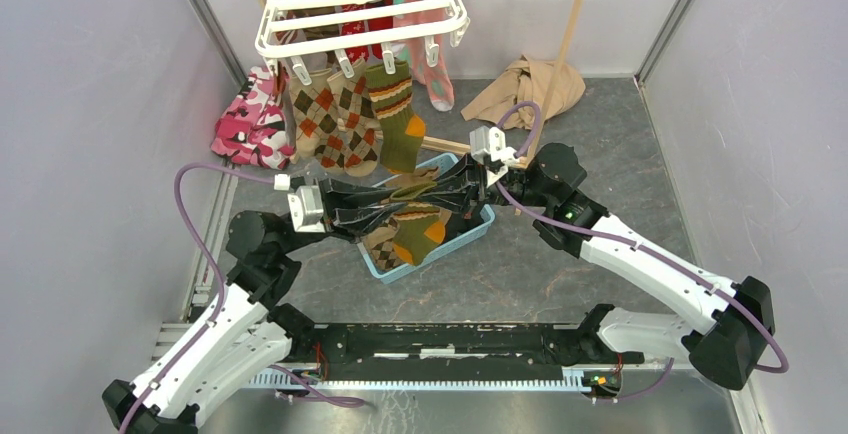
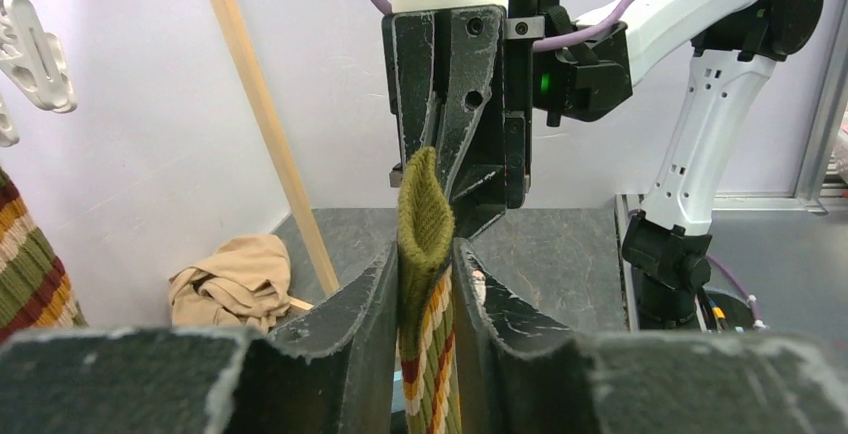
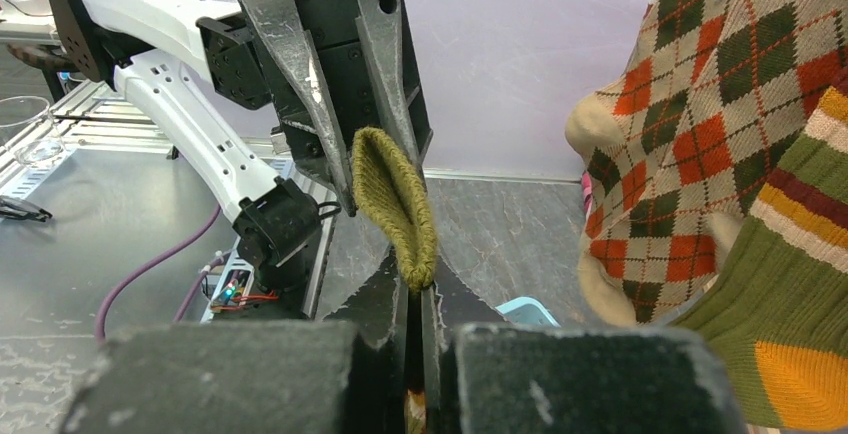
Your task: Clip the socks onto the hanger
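Observation:
An olive striped sock (image 1: 418, 232) hangs between both grippers above the bin, its cuff upright (image 3: 393, 204). My right gripper (image 1: 432, 194) is shut on it just below the cuff. My left gripper (image 1: 400, 204) has its fingers either side of the sock top in the left wrist view, narrowly apart or closing; whether it grips is unclear. The white hanger (image 1: 362, 16) stands at the back top with several socks clipped, including argyle socks (image 3: 705, 154) and another olive striped sock (image 1: 395, 119).
A blue bin (image 1: 440, 256) with more socks sits below the grippers. A beige cloth (image 1: 525, 94) and pink camo fabric (image 1: 250, 124) lie at the back. Wooden poles stand behind the right arm.

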